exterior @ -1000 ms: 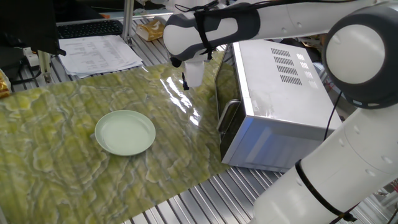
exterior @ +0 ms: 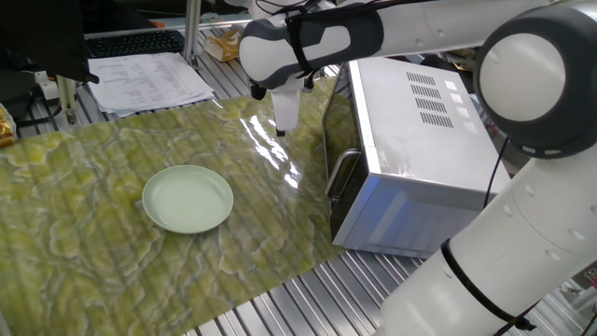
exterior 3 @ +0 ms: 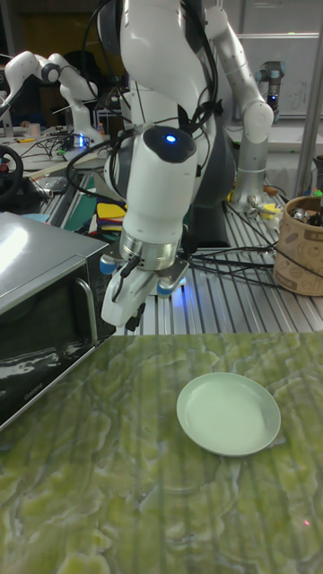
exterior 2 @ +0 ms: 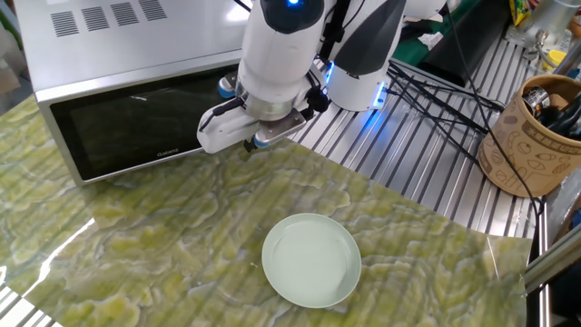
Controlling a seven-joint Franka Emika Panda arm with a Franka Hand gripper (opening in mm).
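Note:
A pale green round plate (exterior: pixel 188 200) lies flat and empty on the green marbled mat; exterior view 2 shows the same plate (exterior 2: pixel 311 261) in front of the arm. The silver microwave (exterior: pixel 420 154) stands beside the mat, its dark door (exterior 2: pixel 145 123) closed. My gripper (exterior: pixel 280 133) hangs in the air near the microwave's front, well apart from the plate. In exterior view 3 the gripper (exterior 3: pixel 132 324) points downward, close to the microwave's door handle (exterior 3: pixel 87 308). Its small dark fingertips are mostly hidden by the white hand, so their spacing cannot be made out.
Papers (exterior: pixel 149 82) and a keyboard (exterior: pixel 135 44) lie beyond the mat. A tan bin of tools (exterior 2: pixel 531 136) stands on the ribbed metal table, with black cables running near it. The mat around the plate is clear.
Over the last second the arm and hand have shifted slightly left in exterior view 1, and the hand has turned a little. My arm is only slightly moved from where it was about a second ago. Plate and microwave stay put.

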